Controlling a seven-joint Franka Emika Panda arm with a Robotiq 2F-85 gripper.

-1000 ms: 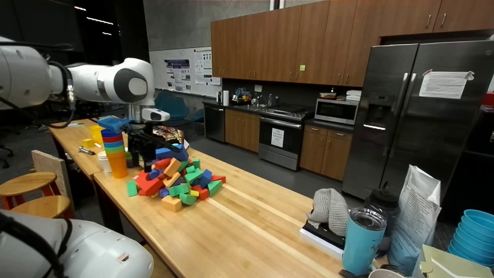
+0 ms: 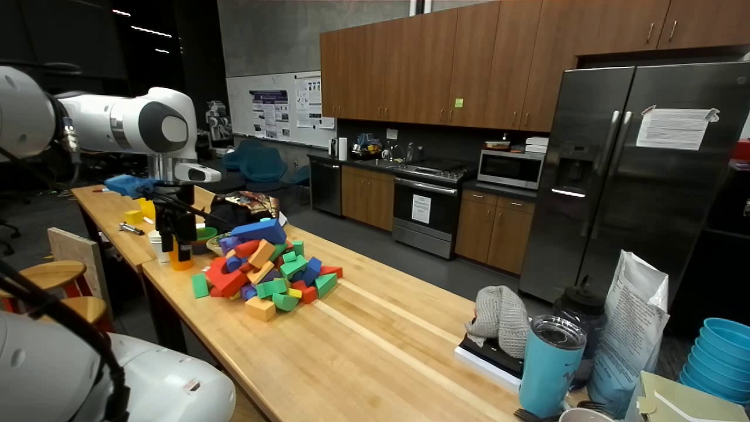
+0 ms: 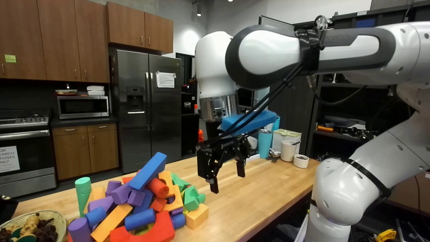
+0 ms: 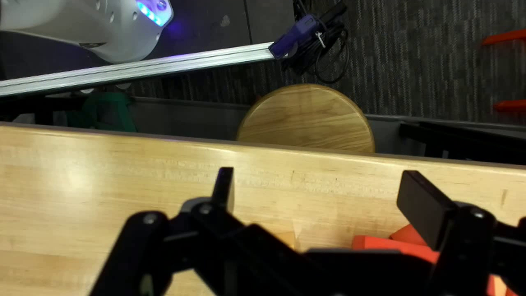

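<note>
Colourful blocks (image 2: 270, 271) lie in a loose heap on the wooden table (image 2: 365, 351). In exterior view 2 a long blue block (image 3: 147, 171) rests tilted on top, and an orange block (image 3: 197, 216) sits at the heap's right side. My gripper (image 3: 227, 177) hangs above the table beside the heap. Its black fingers stand wide apart in the wrist view, open, with nothing held between them. Red blocks (image 4: 394, 245) show partly behind the gripper there. In exterior view 1 the gripper covers much of an orange cup (image 2: 181, 264).
A wooden stool (image 4: 305, 118) stands below the table edge. A wicker basket (image 3: 56, 219) is close to the heap. At the table's other end stand a blue tumbler (image 2: 553, 362) and a white bag (image 2: 627, 330). The middle of the table is clear.
In exterior view 1 the arm and gripper have moved left, from in front of the heap's left edge to in front of the stacked cups, which are now mostly hidden. The blocks look unmoved.
</note>
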